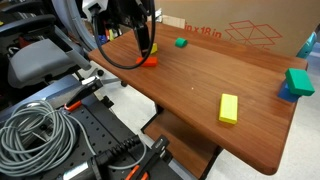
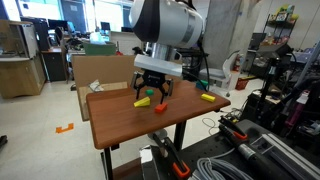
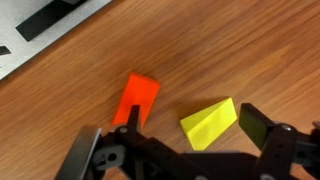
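Observation:
In the wrist view my gripper is open, its two dark fingers wide apart above the table. A yellow block (image 3: 210, 125) shows between the fingertips, nearer the right one, with no visible contact. The red block (image 3: 137, 98) lies just beyond the left fingertip. In exterior view 1 the arm covers part of that yellow block (image 1: 153, 47), while the red block (image 1: 147, 62) lies in front of it. Exterior view 2 has my gripper (image 2: 151, 95) low over the table beside both blocks.
A small green block (image 1: 181, 43) sits farther back. Another yellow block (image 1: 228, 108) lies towards the table's other end, near a green block (image 1: 298, 78) stacked on a blue one (image 1: 288, 94). The middle of the wooden table (image 1: 195, 75) is bare.

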